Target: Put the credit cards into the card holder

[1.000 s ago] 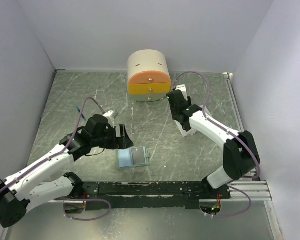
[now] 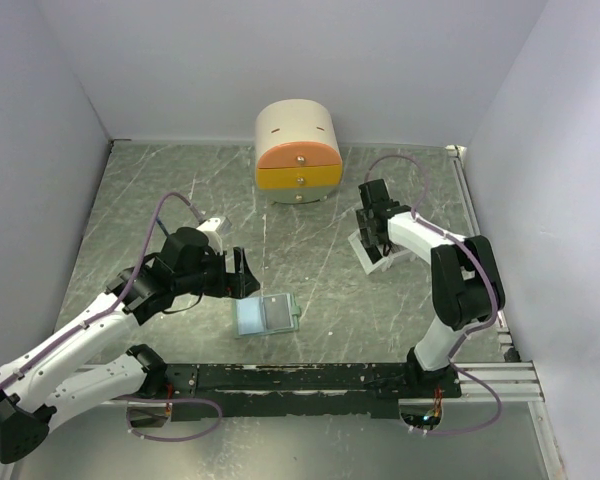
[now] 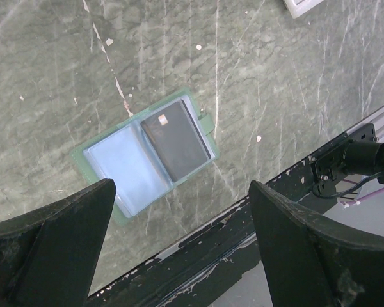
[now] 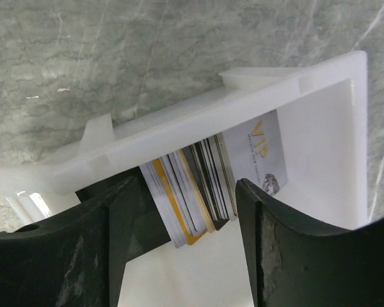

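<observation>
My right gripper is open over a white tray [image 4: 320, 147] holding a row of cards [image 4: 185, 185] with white, gold and dark edges, a VIP card [image 4: 256, 141] and a dark card [image 4: 134, 230]. My left gripper hangs open above the green-edged card holder [image 3: 82, 158], whose pale blue pocket [image 3: 128, 167] and grey pocket [image 3: 178, 141] face up at the front middle of the table.
A rounded cabinet [image 2: 298, 140] with orange and yellow drawers stands at the back middle. Bare marble table [image 2: 290, 250] lies between the card holder, cabinet and tray.
The right arm has shifted to the right and lowered over the white tray. The left arm has moved very slightly.
</observation>
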